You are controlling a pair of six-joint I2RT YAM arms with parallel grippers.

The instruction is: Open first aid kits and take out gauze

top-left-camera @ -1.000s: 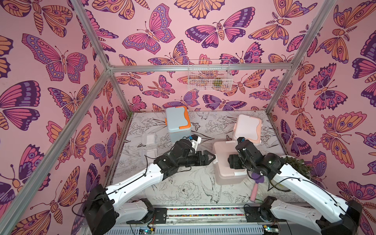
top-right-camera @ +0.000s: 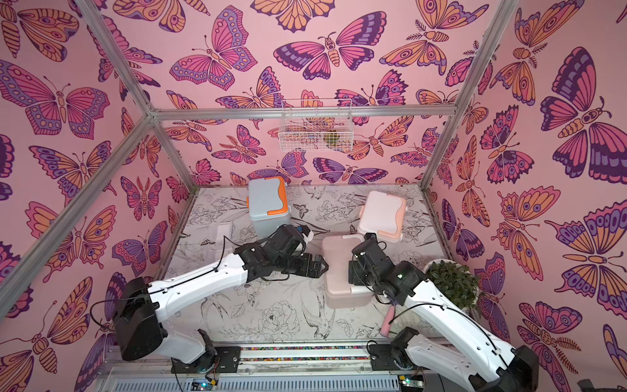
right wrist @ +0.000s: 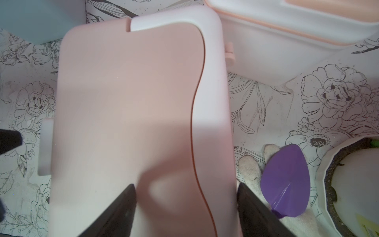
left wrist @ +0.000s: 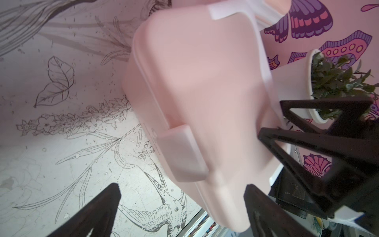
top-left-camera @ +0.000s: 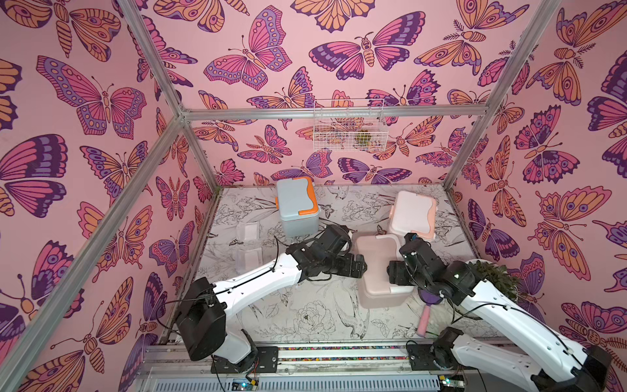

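A pink first aid kit (top-left-camera: 382, 297) stands closed at centre right, its lid (right wrist: 130, 94) flat and its side latch (left wrist: 183, 154) in view of both wrist cameras. My left gripper is part open at the kit's left side, near that latch, with nothing seen between its fingers. Over the lid's right front part is my right gripper, its fingers apart above the lid; whether they touch it I cannot tell. Behind stand a second, pale pink kit (top-left-camera: 412, 212) and a grey-blue kit (top-left-camera: 297, 202) with an orange handle. No gauze shows.
Two clear trays (top-left-camera: 249, 260) lie at the left. A purple tool (right wrist: 286, 179) with a pink handle (top-left-camera: 424, 320) and a potted plant (top-right-camera: 450, 284) are close to the kit's right. The table's front left is bare.
My left gripper has moved right to the kit's left side, its forearm swinging up and inward. The right gripper has shifted slightly right over the lid. The kit remains closed.
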